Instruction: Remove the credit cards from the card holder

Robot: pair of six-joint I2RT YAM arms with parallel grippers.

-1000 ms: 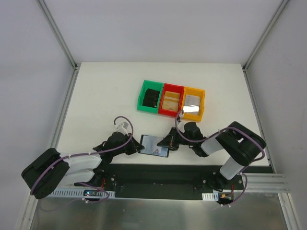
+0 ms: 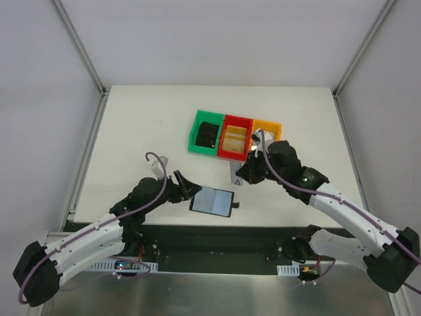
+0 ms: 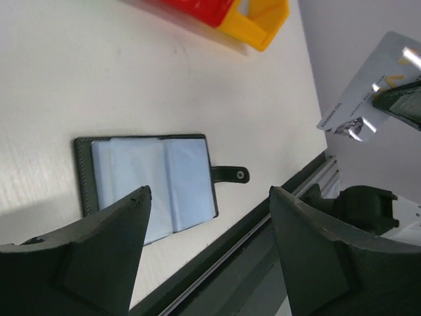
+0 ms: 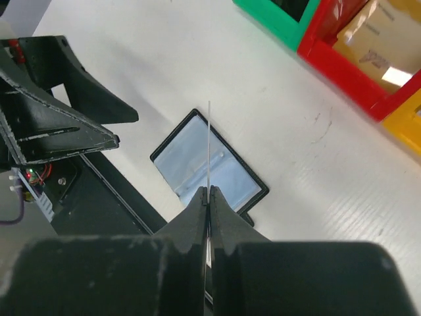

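The card holder [image 2: 211, 201] lies open and flat near the table's front edge, its pale sleeves showing in all views. My right gripper [image 2: 250, 170] is raised over the table, right of and behind the holder, shut on a thin silver card, which hangs edge-on between the fingertips in the right wrist view [image 4: 208, 145]. My left gripper [image 2: 187, 185] is open at the holder's left, above the table, with nothing between its fingers.
Green [image 2: 193, 135], red [image 2: 231, 154] and orange [image 2: 273, 126] bins stand side by side behind the holder, with contents inside. The table's left and back areas are clear.
My right gripper has risen and moved back toward the bins, carrying the card away from the holder. The left gripper has risen slightly, and its fingers now stand apart.
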